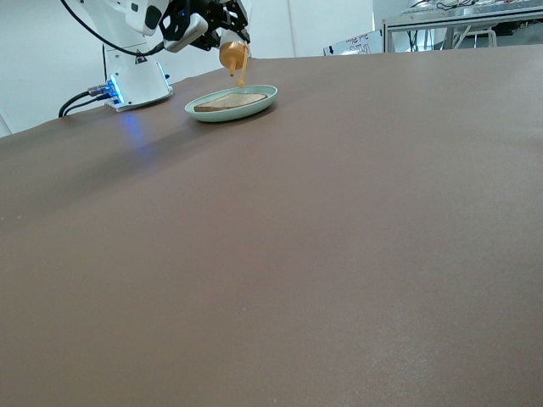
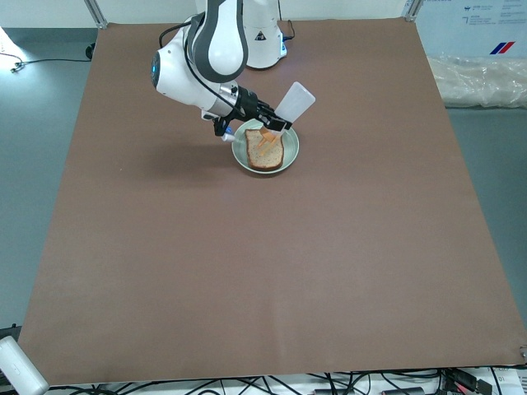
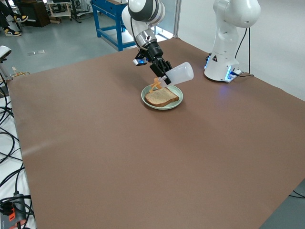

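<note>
A pale green plate (image 2: pixel 290 153) holds a slice of bread (image 2: pixel 263 156), also on the plate (image 3: pixel 178 103) in the right view. Above it my gripper (image 2: pixel 280 123) is shut on a translucent white container (image 3: pixel 183 72), held tipped sideways over the bread. The container's orange nozzle and its tethered cap point down toward the bread (image 1: pixel 222 103), best seen in the top view and also visible in the right view.
The brown tabletop (image 2: pixel 263 263) is clear around the plate. The white arm base (image 3: pixel 221 64) with cables stands behind the plate at the table's edge. Cables (image 3: pixel 12 143) run along the near side edge, off the tabletop.
</note>
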